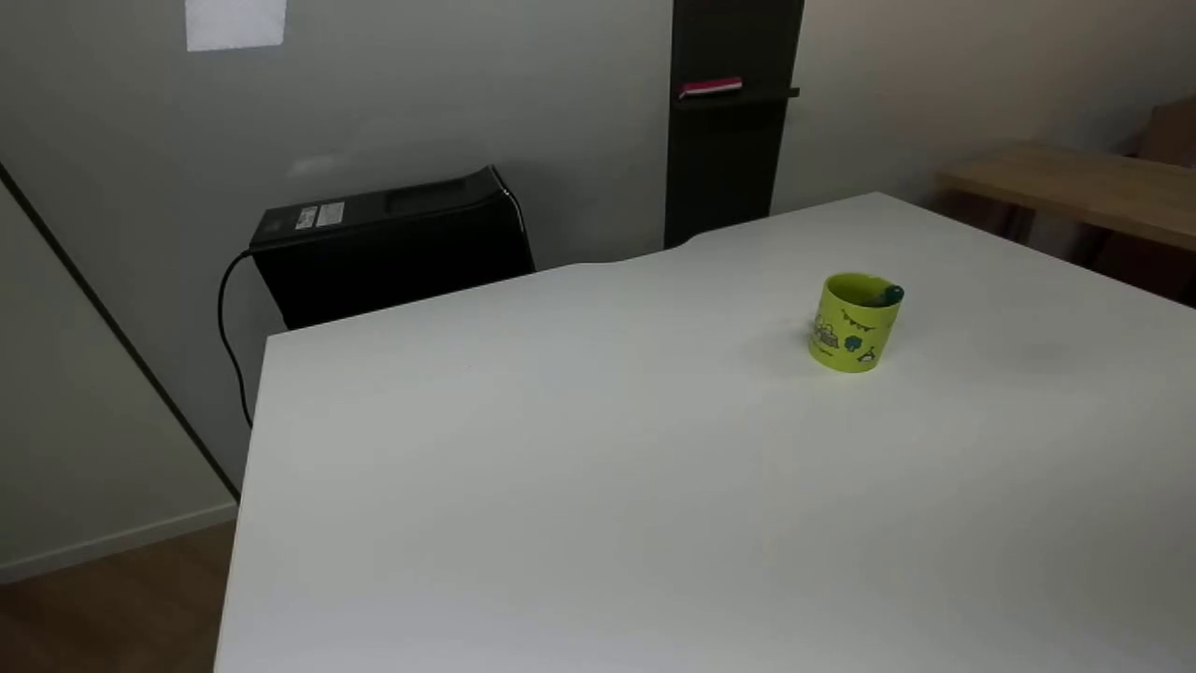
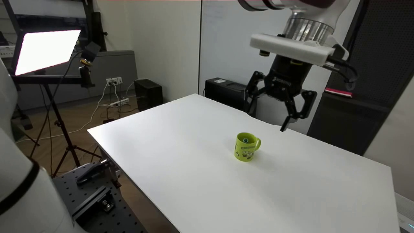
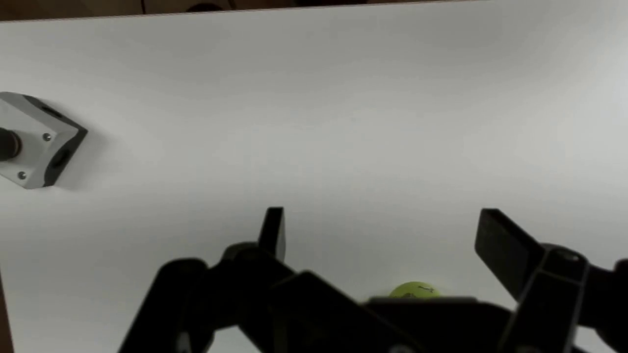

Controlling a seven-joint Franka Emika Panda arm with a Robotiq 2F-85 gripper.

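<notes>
A lime-green mug (image 1: 848, 327) with printed figures stands upright on the white table, and a dark green tip (image 1: 893, 293) pokes just above its rim. From the second exterior view the mug (image 2: 246, 147) shows its handle on the right. My gripper (image 2: 267, 110) hangs well above the table near the mug, fingers spread wide. In the wrist view the gripper is open, with mostly bare table visible between its fingertips. Part of the mug (image 3: 415, 289) peeks out there from behind the gripper body, which hides the rest of it.
The white table (image 2: 170, 136) is mostly clear around the mug. A grey box with a black knob (image 3: 41, 141) sits near one table edge in the wrist view. Behind the table stands a black appliance (image 1: 392, 241).
</notes>
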